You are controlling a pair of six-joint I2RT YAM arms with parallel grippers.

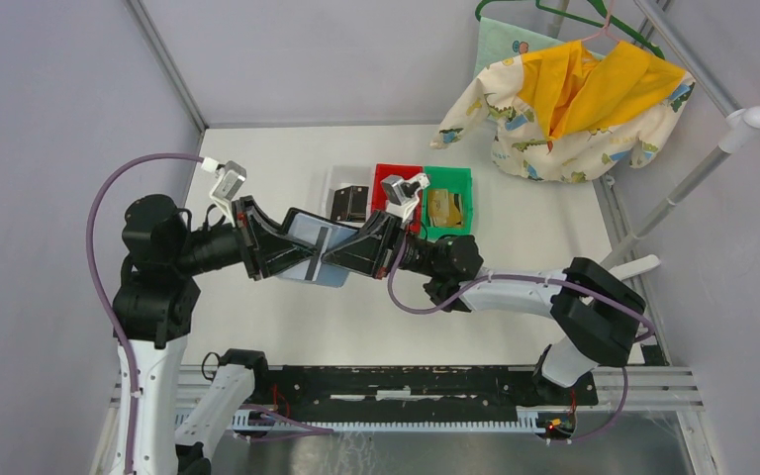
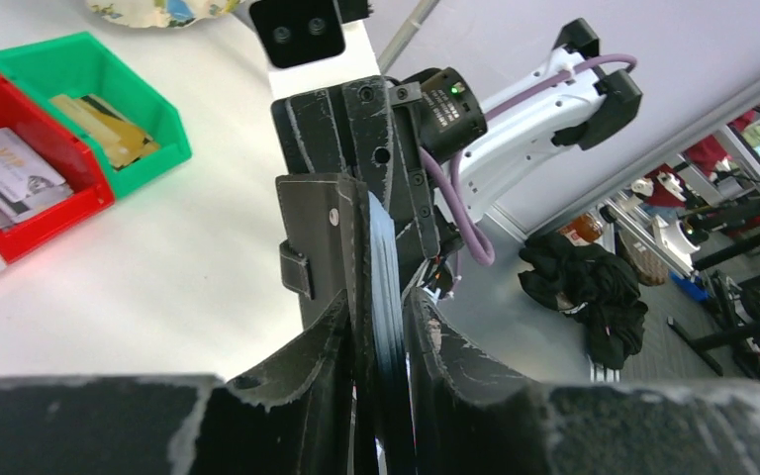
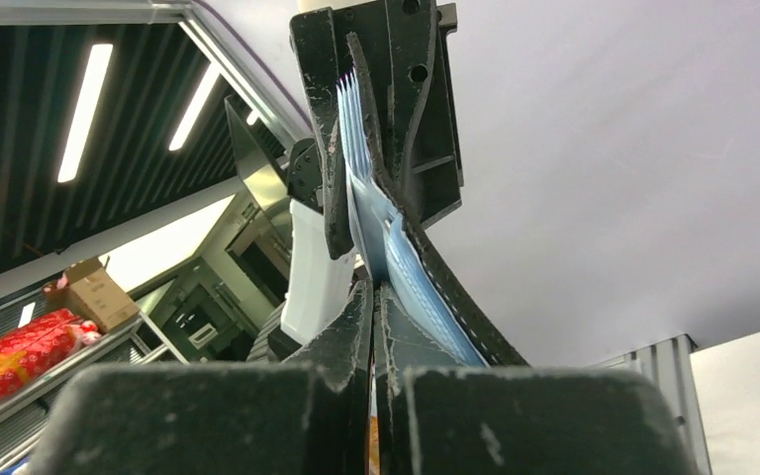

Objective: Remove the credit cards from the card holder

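The card holder (image 1: 332, 278), black outside with pale blue clear sleeves, hangs above the table between both grippers. My left gripper is shut on it, one finger against the black cover (image 2: 319, 237) and the other on the sleeve side. From the opposite end, the right gripper meets the sleeves (image 3: 356, 148) with its fingers shut together. Whether a thin sleeve or card is caught between those fingertips cannot be told. The cover stands spread away from the sleeves in the right wrist view. No card shows clearly.
Behind the arms, white (image 1: 354, 174), red (image 1: 396, 171) and green (image 1: 466, 185) boxes stand side by side. A black item (image 1: 349, 204) lies in the white one; cards (image 2: 15, 173) lie in the red one. Clothes (image 1: 579, 109) hang back right. The table front is clear.
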